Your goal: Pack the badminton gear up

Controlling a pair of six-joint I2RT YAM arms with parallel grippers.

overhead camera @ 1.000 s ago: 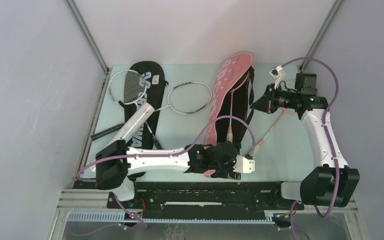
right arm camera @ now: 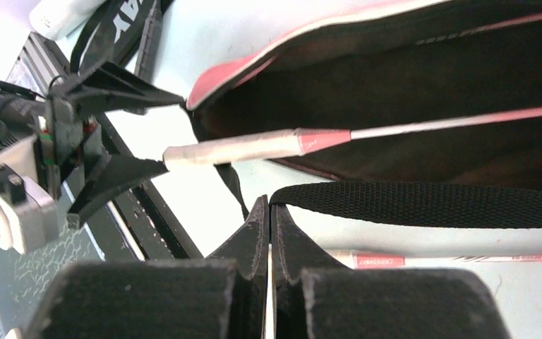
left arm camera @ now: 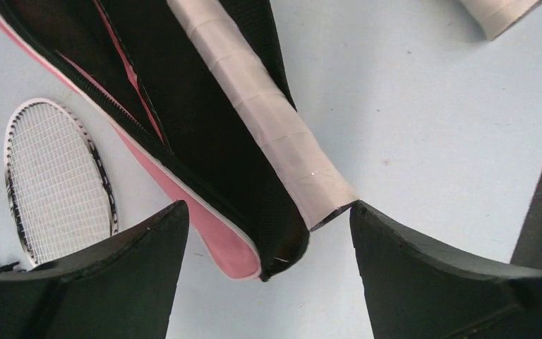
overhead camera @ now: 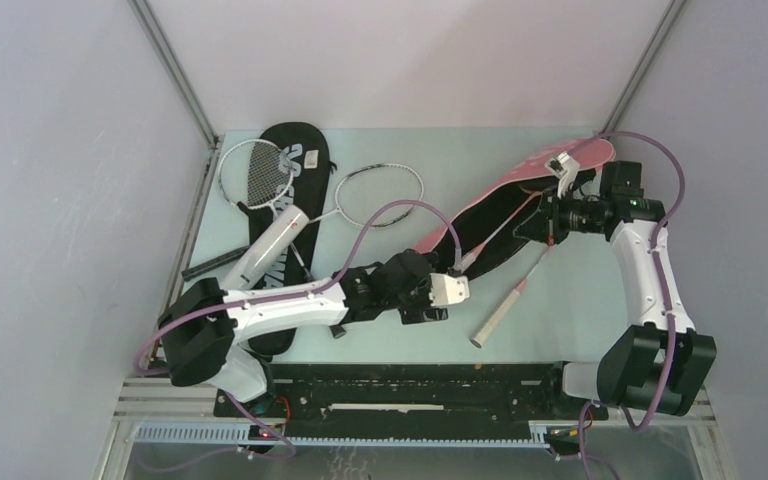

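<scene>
The pink-and-black racket bag (overhead camera: pixel 505 205) lies slanted and unzipped, its far end toward the right arm. Inside is a racket whose pale handle (left arm camera: pixel 268 120) sticks out at the near end. Around that end my left gripper stands open; the handle's butt is close to its right finger, and whether they touch I cannot tell. My right gripper is shut on the bag's black strap (right arm camera: pixel 423 203), which stretches away from its fingertips. A second racket's handle (overhead camera: pixel 498 318) rests on the table outside the bag, partly below the right gripper.
On the left, a black bag (overhead camera: pixel 285 320) lies under a white shuttlecock tube (overhead camera: pixel 270 245) and a racket (overhead camera: pixel 257 172). Another racket's head (overhead camera: pixel 380 195) lies in the middle. A black grip (overhead camera: pixel 215 262) is near the left edge. Table at the front right is bare.
The bag's far end has swung right, and the bag has turned and spread wider open. My left gripper has shifted left; the right one has moved slightly right and down in the top view.
</scene>
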